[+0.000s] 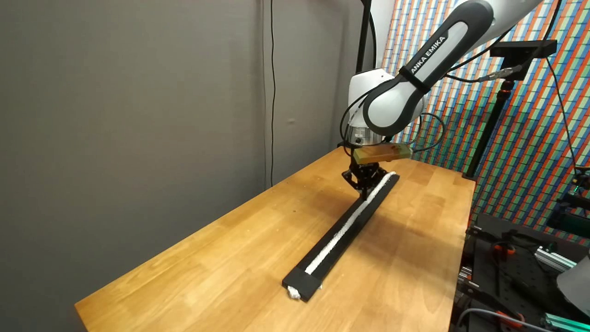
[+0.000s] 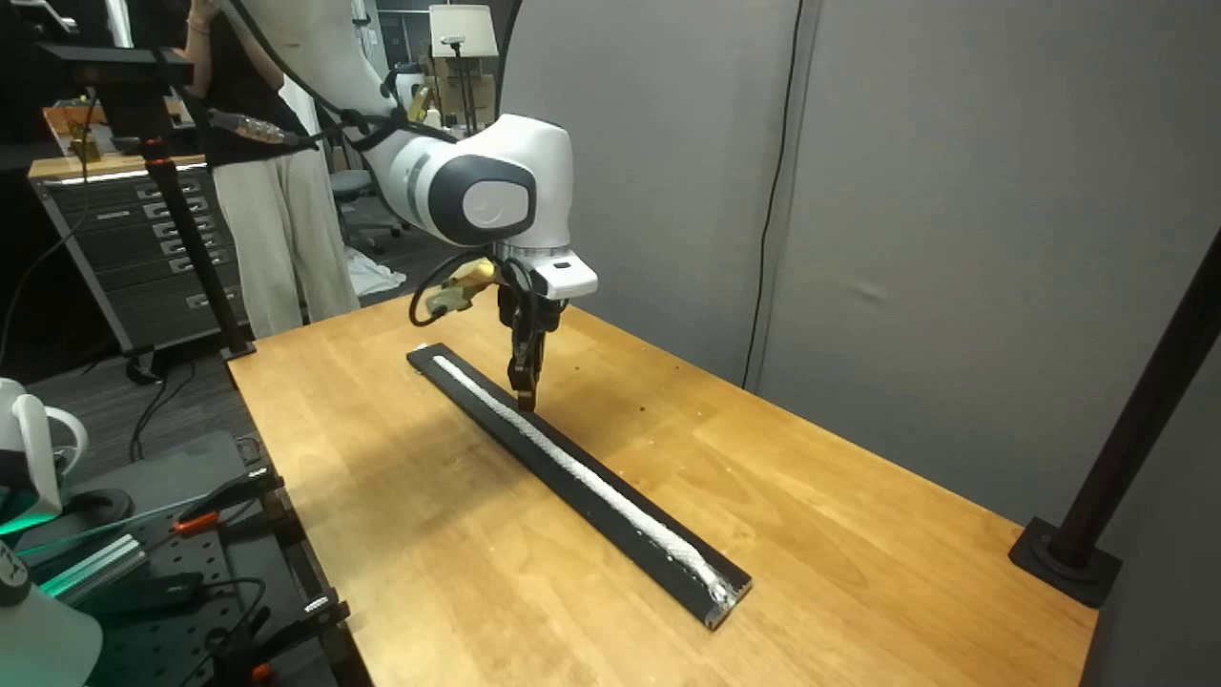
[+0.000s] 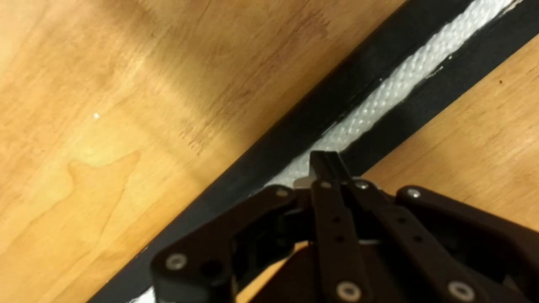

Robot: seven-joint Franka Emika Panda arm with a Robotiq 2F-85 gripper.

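A long black channel point(image 2: 618, 521) lies flat on the wooden table, with a white braided rope point(image 2: 561, 456) running along its groove. At the near end in exterior view 1, a frayed bit of the rope point(image 1: 293, 292) sticks out past a black end piece point(image 1: 302, 281). My gripper point(image 1: 364, 196) points down at the far half of the channel, its tips at the rope line. In the wrist view the shut fingers point(image 3: 327, 166) overlap the rope point(image 3: 399, 83), with none of it visibly pinched between them. Whether the tips press on it cannot be told.
The wooden table point(image 1: 221, 265) is clear on both sides of the channel. A grey wall panel point(image 1: 166, 110) borders its left side in exterior view 1. A black post point(image 2: 1087, 492) stands on the corner at the right in exterior view 2.
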